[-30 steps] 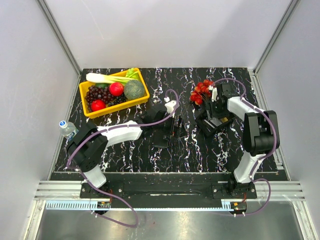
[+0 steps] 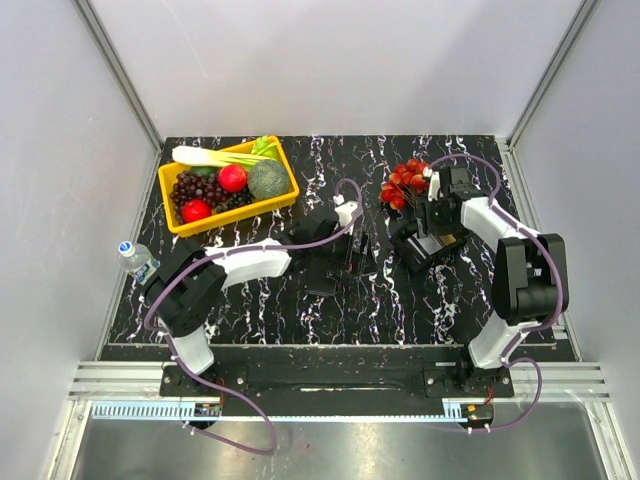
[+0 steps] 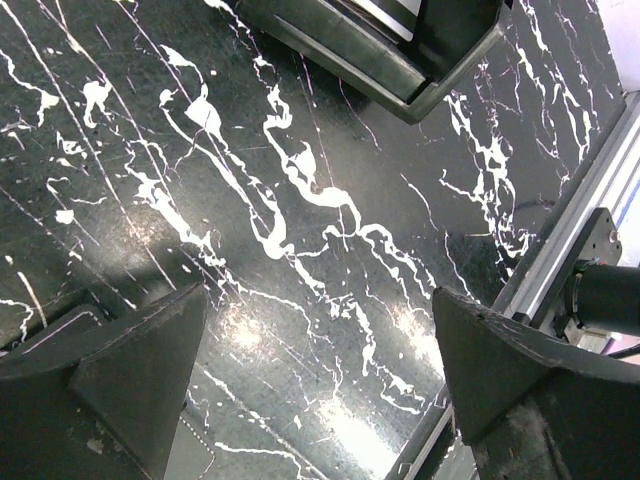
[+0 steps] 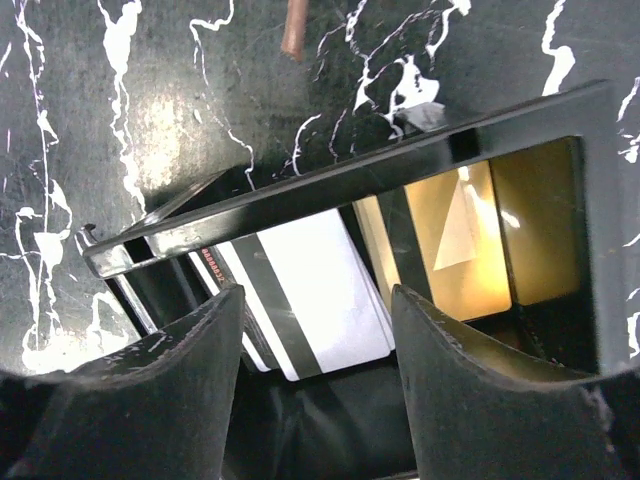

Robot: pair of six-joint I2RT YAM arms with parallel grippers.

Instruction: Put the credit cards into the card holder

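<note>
A black box (image 2: 428, 262) with compartments stands at the right, under my right gripper. In it lie white cards with a dark stripe (image 4: 325, 285) and gold cards (image 4: 465, 240). My right gripper is open, its fingertips over the white cards; whether they touch is unclear. A flat black item (image 2: 322, 284), perhaps the card holder, rests on the table beneath my left arm. Its rounded edge (image 3: 75, 322) shows at the lower left of the left wrist view, partly behind a finger. My left gripper is open above bare table, nothing between its fingers.
A bunch of small red fruit lies just behind the black box. A yellow basket (image 2: 262, 208) of fruit and vegetables fills the back left, with a water bottle (image 2: 139, 262) at the left edge. Bare marble shows along the front middle.
My left gripper has shifted slightly to the right. The right arm's elbow has swung a little outward, while its gripper stays over the black box. The cards appear unmoved.
</note>
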